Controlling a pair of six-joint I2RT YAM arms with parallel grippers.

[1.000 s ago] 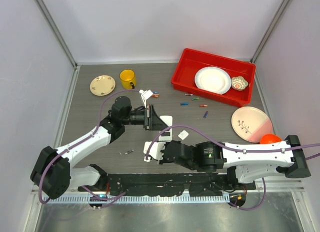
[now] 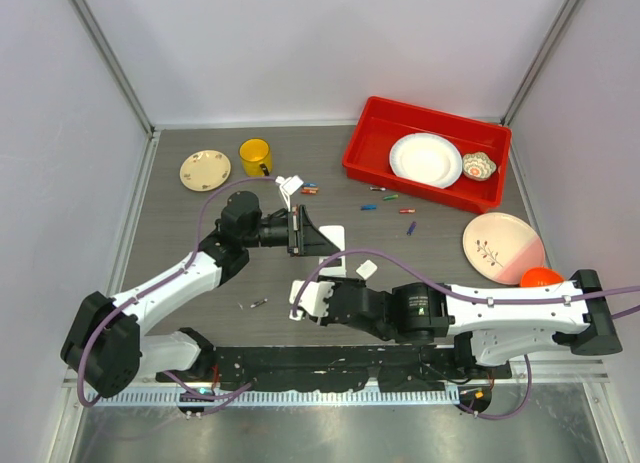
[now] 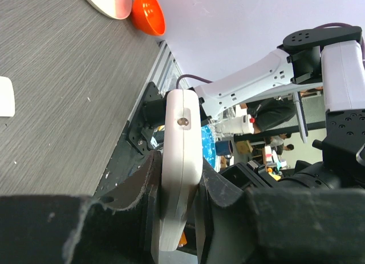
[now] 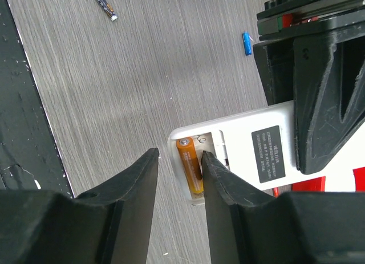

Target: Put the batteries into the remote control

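The white remote point(image 4: 239, 141) is held up by my left gripper, which is shut on it. In the right wrist view its end compartment is uncovered, and an orange battery point(image 4: 190, 166) lies in it along the outer side. The space beside that battery is partly hidden by a finger. My right gripper stands open over the compartment, one fingertip on each side of the battery, with a gap between the battery and one of them. From above, the arms hide most of the remote point(image 2: 332, 235). The small white cover point(image 2: 367, 269) rests on the table.
A dark battery point(image 2: 258, 303) lies alone at the front left. Several loose batteries are scattered behind the arms, including a blue one point(image 2: 411, 228). The red bin point(image 2: 360, 148), yellow mug point(image 2: 255, 156) and plates stand farther off.
Both grippers have shifted slightly; the left gripper keeps its hold on the remote.
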